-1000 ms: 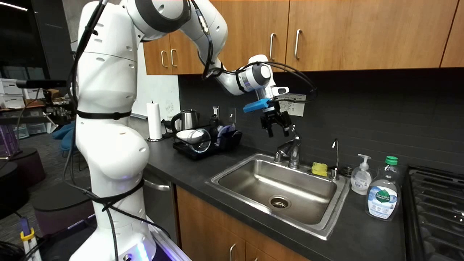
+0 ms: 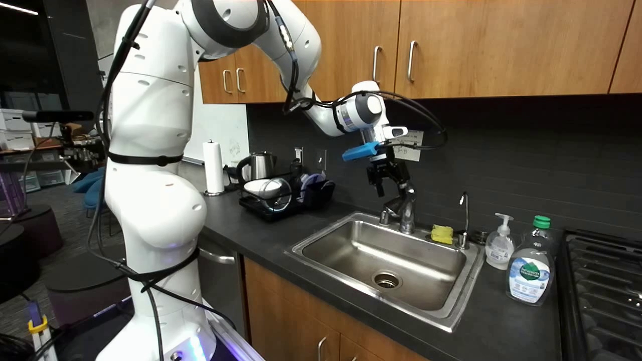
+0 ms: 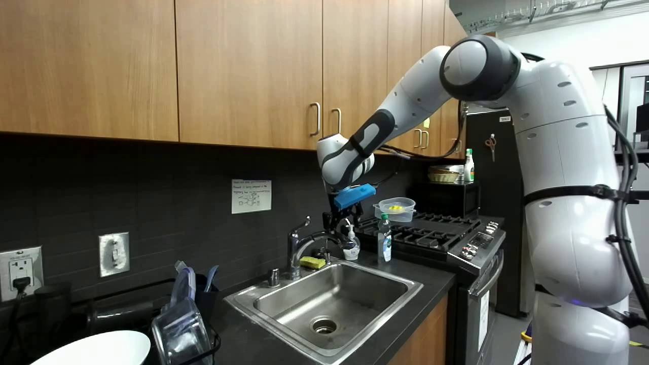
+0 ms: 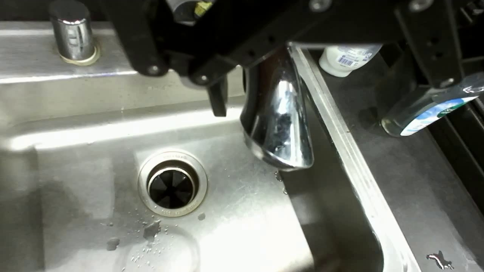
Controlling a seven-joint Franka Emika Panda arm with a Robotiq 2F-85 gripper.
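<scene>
My gripper [image 2: 392,186] is open, hanging beside the upper part of the chrome faucet [image 2: 407,213], with nothing seen held. In the second exterior view the gripper [image 3: 341,220] hangs above the faucet's spout [image 3: 315,237], partly hidden by the blue piece on the wrist. Close up in the wrist view, the spout's head [image 4: 282,122] points down over the basin, right of one dark finger [image 4: 218,100]; the other fingertip is hard to make out. Whether the fingers touch the faucet, I cannot tell. The steel sink [image 2: 421,289] is empty.
Behind the sink lies a yellow sponge [image 2: 442,234]. A soap pump [image 2: 499,246] and a green-capped bottle [image 2: 530,271] stand on the right counter beside the stove [image 2: 608,289]. A dish rack [image 2: 271,210] sits at the left. Wooden cabinets [image 2: 511,48] hang above.
In the first exterior view, my gripper has shifted a little to the right and down, closer to the faucet's upper part. The faucet and the counter items look the same.
</scene>
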